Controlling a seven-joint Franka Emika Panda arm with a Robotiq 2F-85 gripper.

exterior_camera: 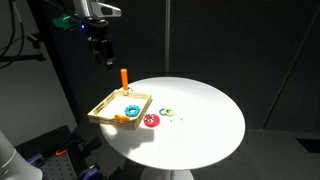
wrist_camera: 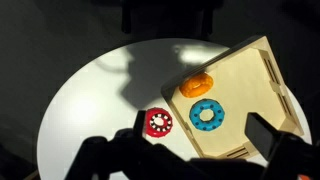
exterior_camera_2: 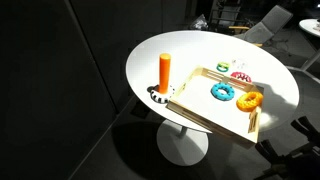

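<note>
Above the left side of the round white table, my gripper (exterior_camera: 103, 62) hangs well clear of everything. In the wrist view its two dark fingers (wrist_camera: 128, 148) are wide apart, with nothing held between them. A shallow wooden tray (wrist_camera: 236, 78) holds a blue ring (wrist_camera: 207, 114) and an orange ring (wrist_camera: 196, 85). A red ring (wrist_camera: 158, 122) with a pale, dotted centre lies on the table just outside the tray. Beside the tray, an orange post (exterior_camera_2: 164, 72) stands upright on a black-and-white base (exterior_camera_2: 161, 96); no ring shows around it.
A green ring (exterior_camera: 166, 112) lies on the table near the red one, with small pale things around it. The right side of the white table (exterior_camera: 205, 115) is bare. Dark panels and floor surround the table.
</note>
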